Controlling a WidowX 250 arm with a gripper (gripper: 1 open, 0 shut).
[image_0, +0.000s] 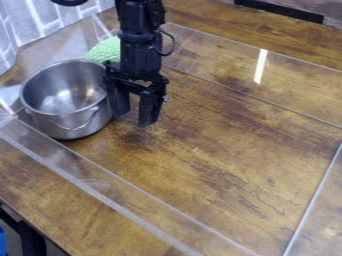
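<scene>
A shiny steel pot (64, 104) stands at the left of the wooden tabletop. My black gripper (136, 105) hangs low just right of the pot, its body near or against the pot's right side. Its fingers are open and hold nothing; they are dark and stand apart with a gap between them. Behind the pot and arm lies a light green textured object (104, 49), partly hidden by the arm.
The wooden table (234, 150) is clear across the middle, right and front. Clear panels or strips run along its edges. A dark strip lies along the back right edge, and a pale folded sheet is at the back left.
</scene>
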